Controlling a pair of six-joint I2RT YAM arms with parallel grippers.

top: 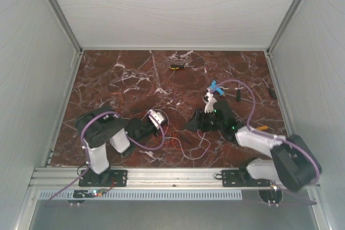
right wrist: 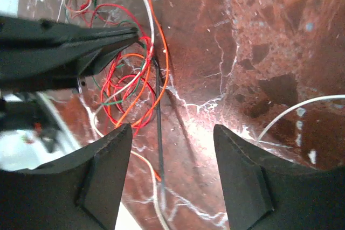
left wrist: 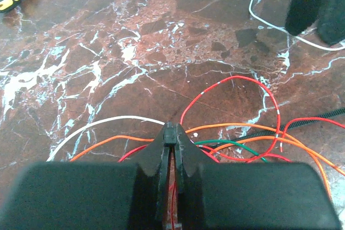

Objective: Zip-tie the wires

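Red, orange, green and white wires [left wrist: 242, 138] run in loose loops past the fingertips of my left gripper. That gripper is shut; whether any wire is pinched in its tips cannot be made out. A black ribbed zip tie [left wrist: 318, 121] stretches rightward from the bundle. The right wrist view shows the zip tie [right wrist: 159, 133] hanging below the wire loops [right wrist: 135, 90] beside the left fingers [right wrist: 108, 41]. My right gripper stands open to the right of the bundle, with nothing held between its fingers.
A screwdriver [top: 177, 67] lies at the back of the marble table. Blue-handled pliers [top: 216, 88], a black-handled tool [top: 238, 95] and an orange handle [top: 262, 128] are around the right arm. A white wire [top: 188, 157] curls in front. The back left is clear.
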